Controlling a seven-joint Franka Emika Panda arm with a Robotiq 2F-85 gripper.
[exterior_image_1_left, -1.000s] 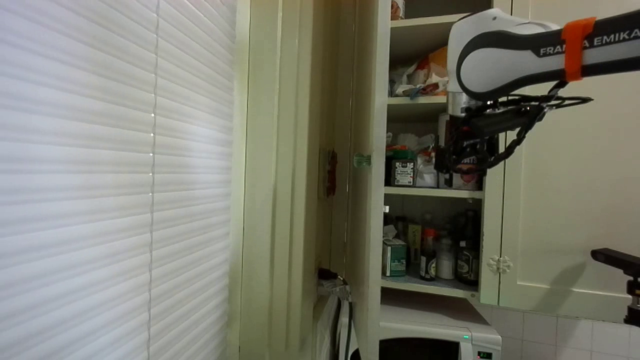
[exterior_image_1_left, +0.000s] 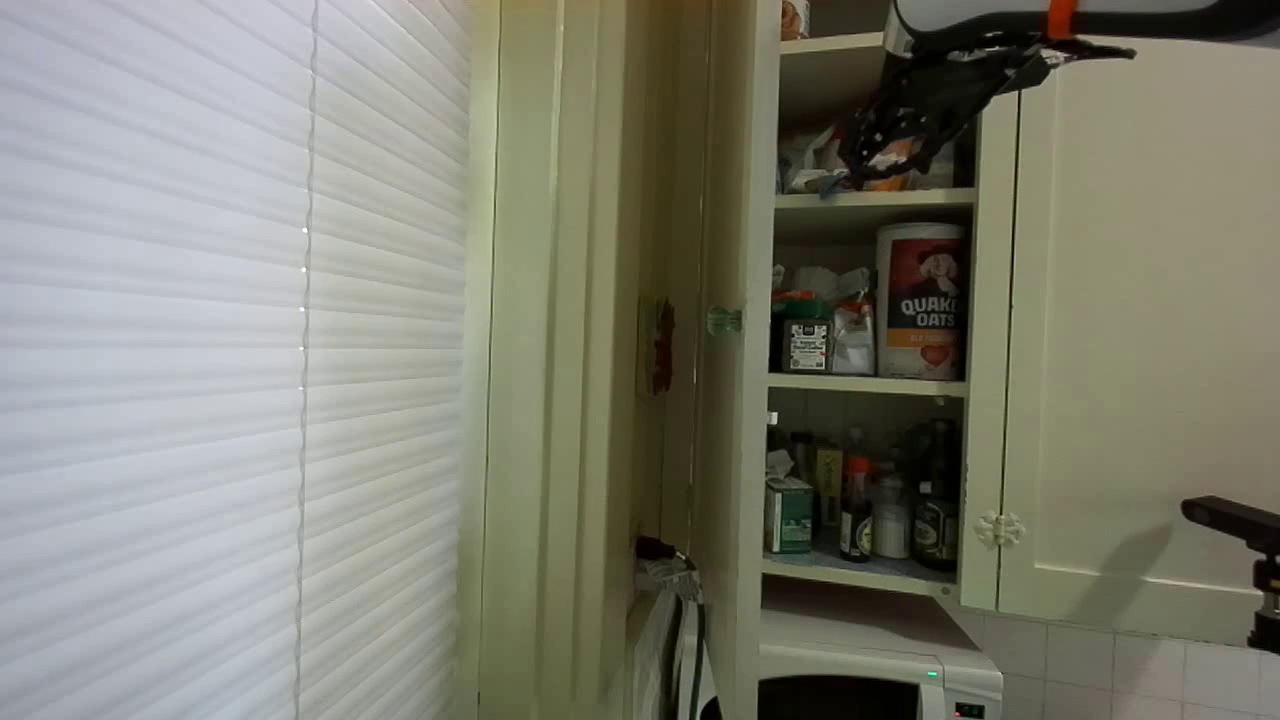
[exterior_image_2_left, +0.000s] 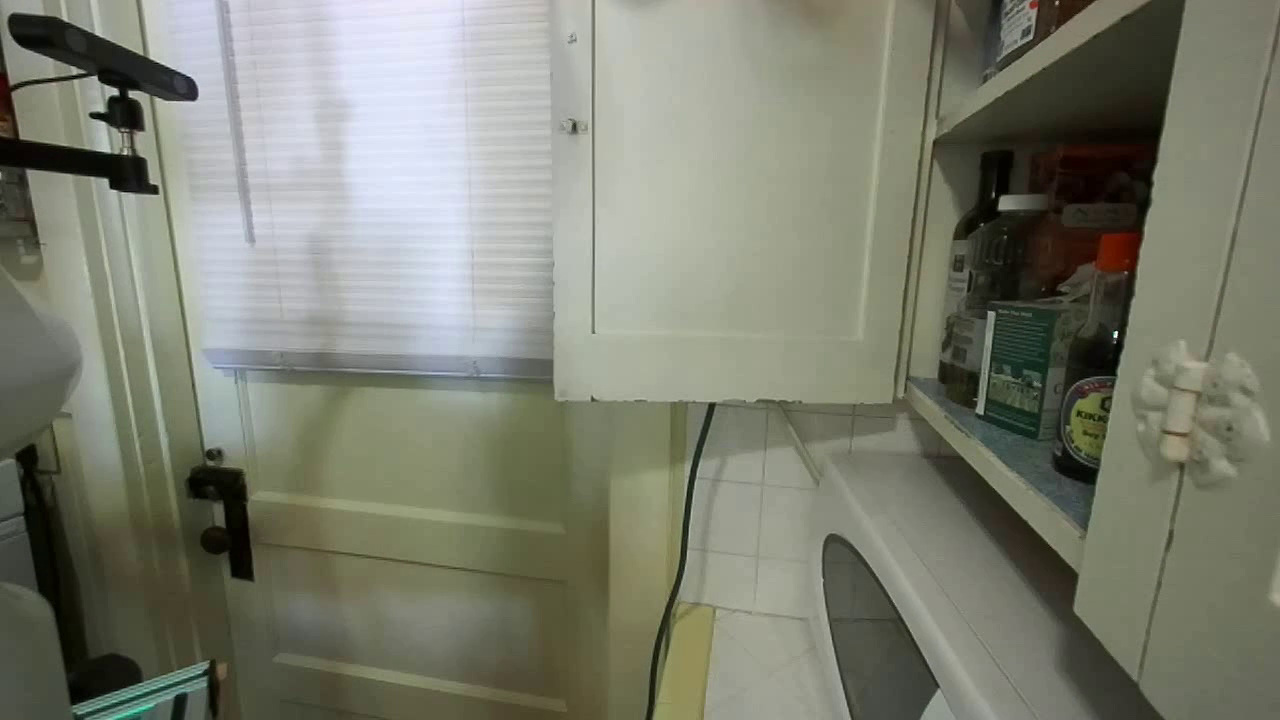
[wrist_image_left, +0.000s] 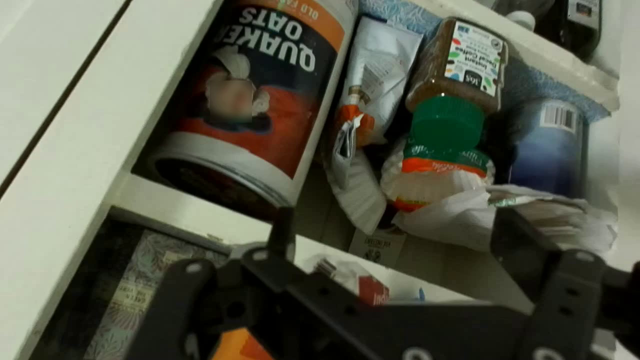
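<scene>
My gripper is open, its two dark fingers wide apart with nothing held between them. In exterior view 1 the gripper (exterior_image_1_left: 854, 168) hangs in front of the cabinet's upper shelf, covering part of the bags there. On the shelf below stands a Quaker Oats canister (exterior_image_1_left: 921, 300), beside a coffee jar with a green lid (exterior_image_1_left: 807, 340) and a white bag (exterior_image_1_left: 853, 336). The wrist view shows these upside down: the oats canister (wrist_image_left: 258, 90) at left, the coffee jar (wrist_image_left: 459, 78) at right, a silvery packet (wrist_image_left: 381, 66) between them. Exterior view 2 does not show the gripper.
An open cabinet door (exterior_image_1_left: 732, 480) borders the shelves on the left; a closed door (exterior_image_1_left: 1140, 300) is on the right. Bottles and a green box (exterior_image_1_left: 789, 516) fill the bottom shelf, above a white microwave (exterior_image_1_left: 840, 654). Shelf edges (exterior_image_1_left: 866, 384) stand between levels.
The arm has risen from in front of the oats canister to the upper shelf's height. The canister, hidden in part before, now shows clearly in its place on the shelf.
</scene>
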